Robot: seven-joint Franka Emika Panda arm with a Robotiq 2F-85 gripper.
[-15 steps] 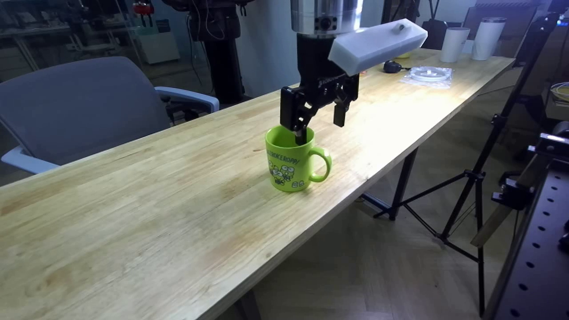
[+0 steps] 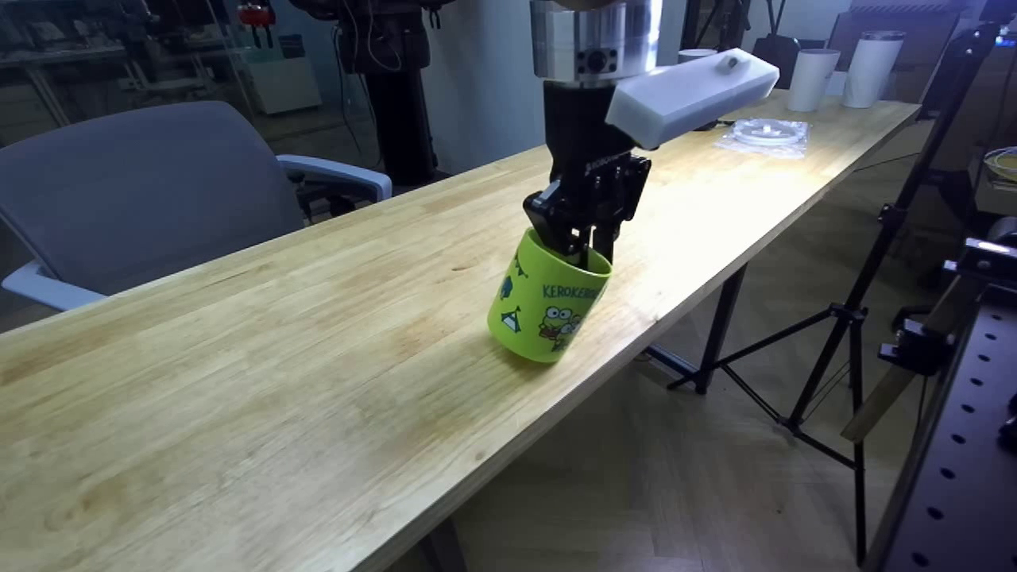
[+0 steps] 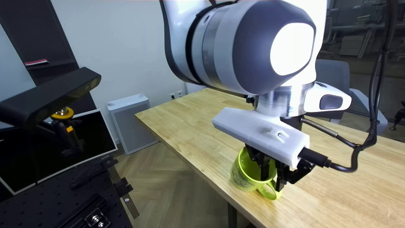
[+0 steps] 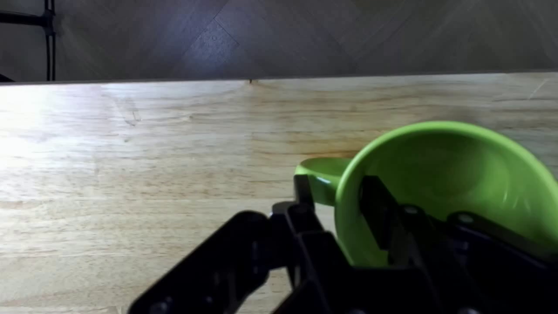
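The lime-green mug, with cartoon frogs on its side, leans over on the wooden table near its edge. Its rim points up toward my gripper. In the wrist view, one finger is inside the mug and the other is outside by the handle, with the wall between them. The fingers have closed partway; whether both pads press on the wall or handle is unclear. In exterior view 2 the handle shows beside the outer finger.
The table's edge runs close beside the mug. White cups and a clear-wrapped round item stand at the far end. The table on the other side of the mug is bare.
The mug stood upright with its handle to the right; now it is tilted and turned, its handle out of sight in exterior view 1. My gripper has rotated, and its fingers have narrowed.
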